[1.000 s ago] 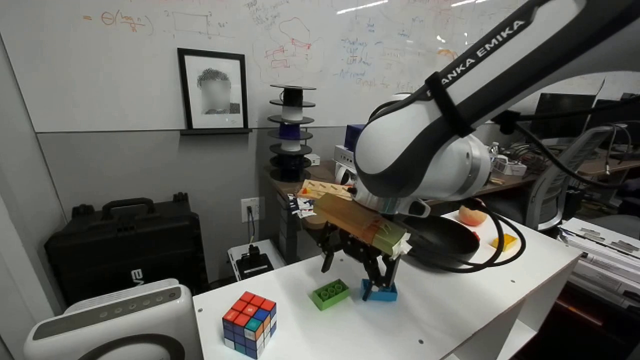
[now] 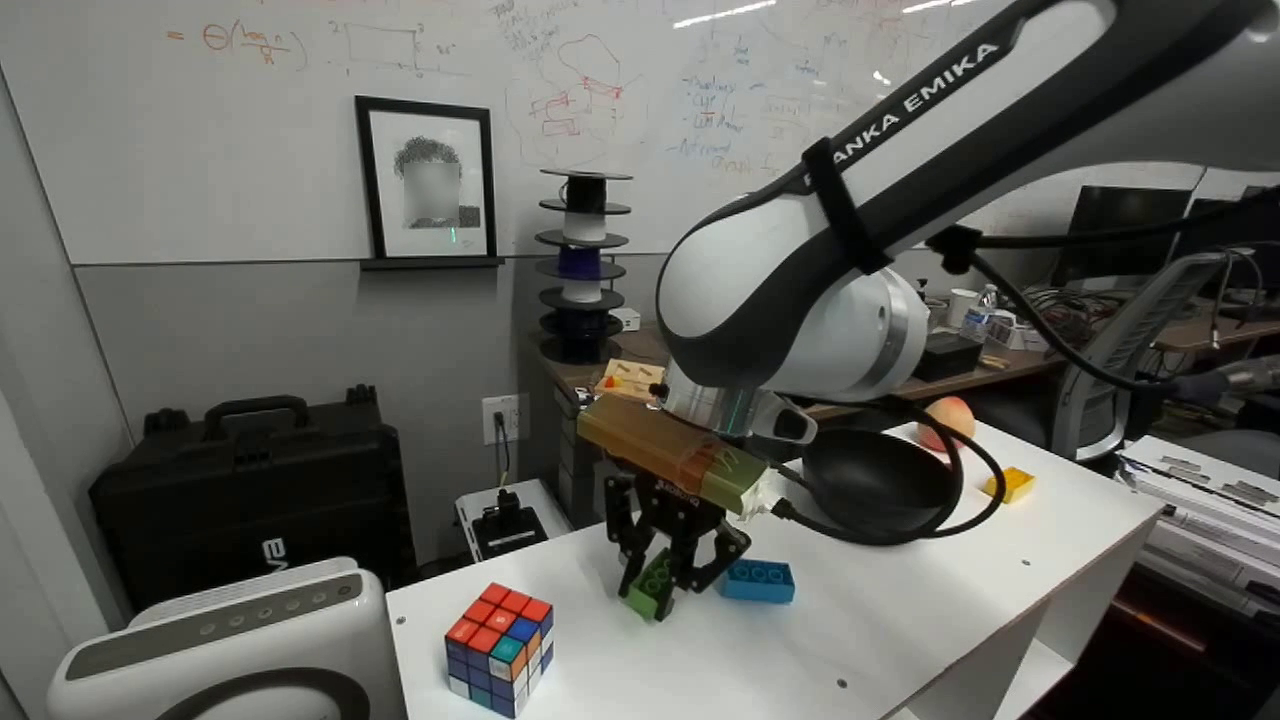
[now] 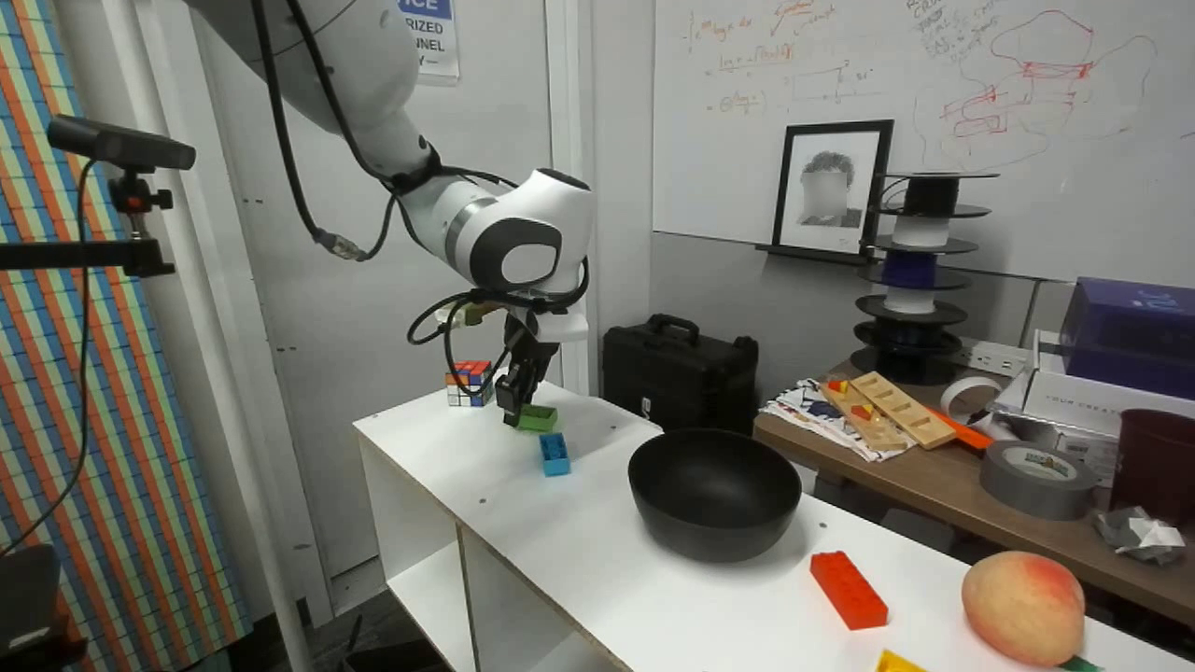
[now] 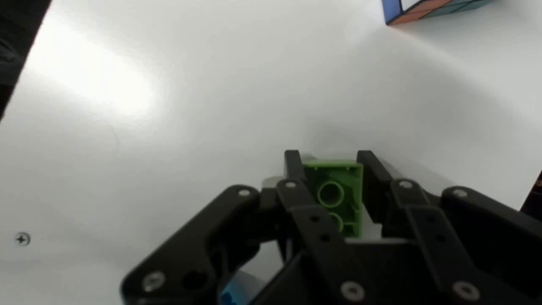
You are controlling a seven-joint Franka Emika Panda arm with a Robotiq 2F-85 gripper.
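A green block (image 2: 649,588), hollow side up with round tubes inside, lies on the white tabletop. My gripper is shut on it, one black finger against each long side, as the wrist view shows. In exterior view 2 the green block (image 3: 539,418) sits at the fingertips, still at table level; whether it is lifted at all I cannot tell. Close by, a blue block (image 2: 758,581) rests on the table, apart from the gripper. The wrist view catches only a corner of this blue block (image 4: 232,294), the rest hidden by the gripper.
A Rubik's cube (image 2: 500,649) stands to one side of the gripper. Toward the other end are a black bowl (image 3: 713,493), a red block (image 3: 848,590), a peach (image 3: 1022,609) and a yellow block (image 3: 897,662). Bare tabletop lies between cube and green block.
The arm has come down and to the left in exterior view 1, from above the blue block. The fingers, open before, have closed on the green block, which now looks tilted or turned slightly.
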